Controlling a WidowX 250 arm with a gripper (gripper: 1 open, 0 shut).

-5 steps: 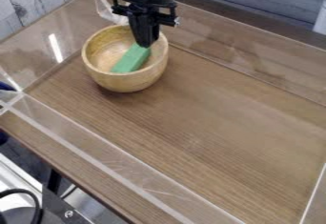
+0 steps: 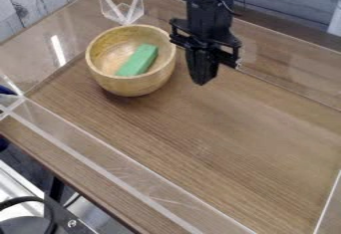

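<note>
A tan bowl sits on the wooden table at the upper left, with a green block lying inside it. The black gripper hangs to the right of the bowl, over the bare table, shut, with nothing visible between its fingers.
A clear plastic piece lies behind the bowl at the back left. The wooden table is clear in the middle and on the right. A black cable lies at the lower-left corner.
The gripper has moved from over the bowl rightward and toward the front, to beside it. The green block remains in the bowl.
</note>
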